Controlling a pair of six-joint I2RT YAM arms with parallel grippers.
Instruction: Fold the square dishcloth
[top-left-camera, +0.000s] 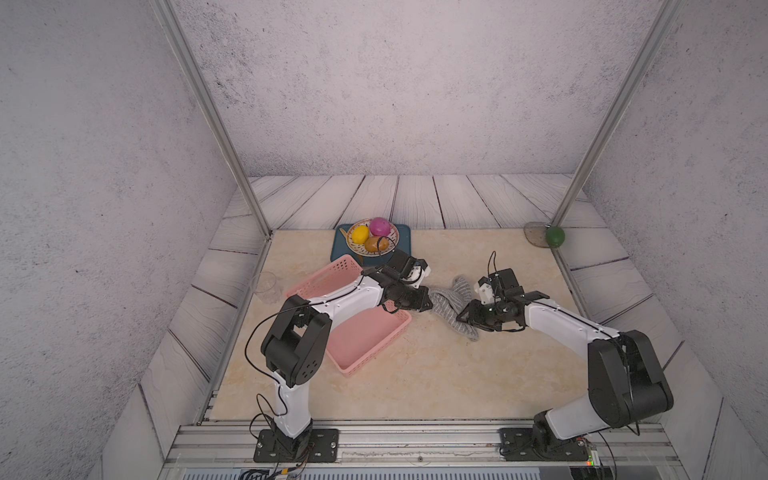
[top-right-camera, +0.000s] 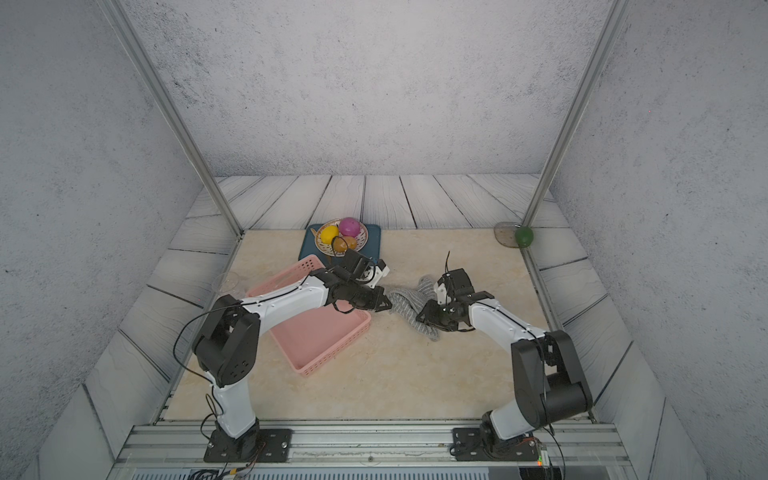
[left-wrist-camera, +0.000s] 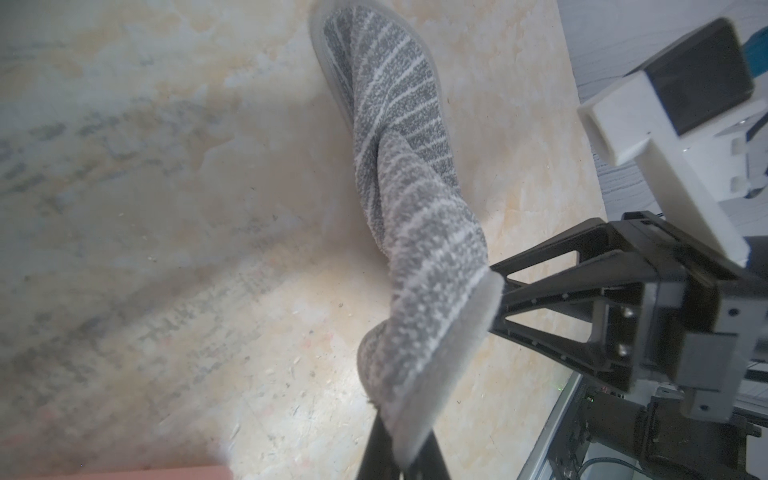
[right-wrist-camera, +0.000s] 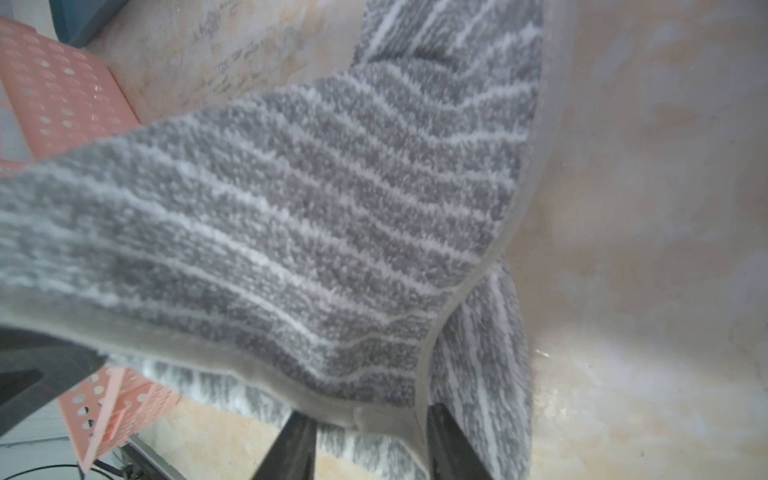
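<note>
The grey, white-striped dishcloth (top-left-camera: 453, 304) lies bunched on the table between both arms. My left gripper is shut on one corner of the cloth (left-wrist-camera: 428, 216), which rises from the table in a twisted strip. In the right wrist view, a broad fold of the cloth (right-wrist-camera: 320, 208) stretches toward the left, with its pale hem corner between the parted fingers of my right gripper. That gripper is part open, its tips on either side of the corner. Whether they touch the fabric, I cannot tell.
A pink basket (top-left-camera: 352, 369) stands left of the cloth, below my left arm. Behind it is a fruit bowl (top-left-camera: 349, 241) on a blue mat (top-left-camera: 405, 239). A green ball (top-left-camera: 554, 237) sits at the far right. The front of the table is bare.
</note>
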